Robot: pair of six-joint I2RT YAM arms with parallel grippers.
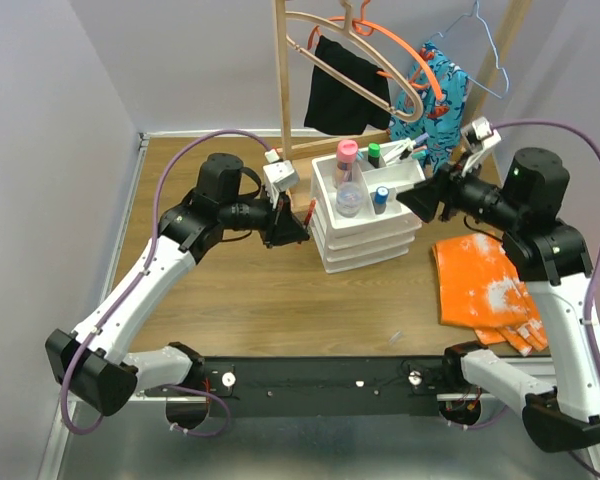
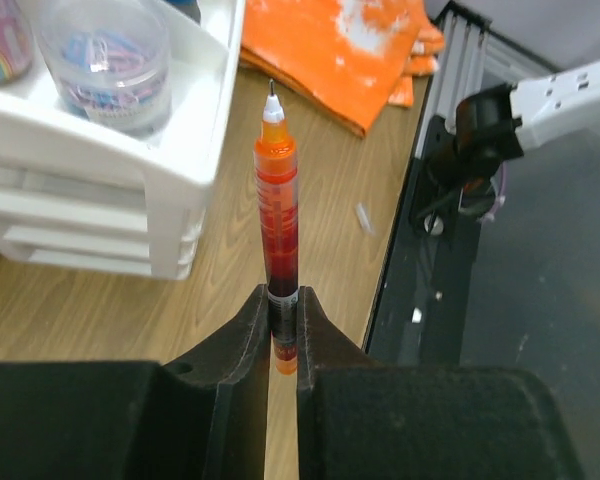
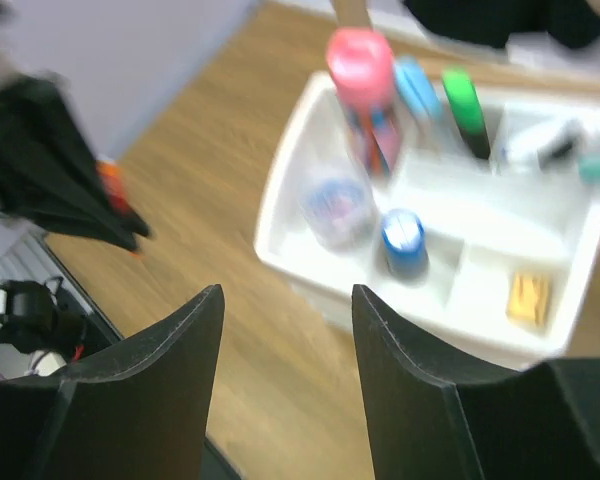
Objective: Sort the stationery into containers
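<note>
An orange-red pen point(image 2: 279, 215) stands upright, tip up, with my left gripper shut on its lower part. That gripper is just left of the white organizer box point(image 1: 365, 250) in the top view. My right gripper is open with nothing between its fingers, at the box's right side. In the box's compartments sit a clear tub of paper clips point(image 3: 338, 207), a blue-capped glue bottle point(image 3: 403, 240), a pink-capped bottle point(image 3: 362, 75), a green-capped marker point(image 3: 466, 110) and a small yellow block point(image 3: 528, 298).
Orange cloths point(image 1: 485, 285) lie on the wooden table at the right. A small clear piece point(image 1: 396, 337) lies near the front edge. Behind the box, hangers point(image 1: 395, 75) carry dark and blue clothes. Table to the left is clear.
</note>
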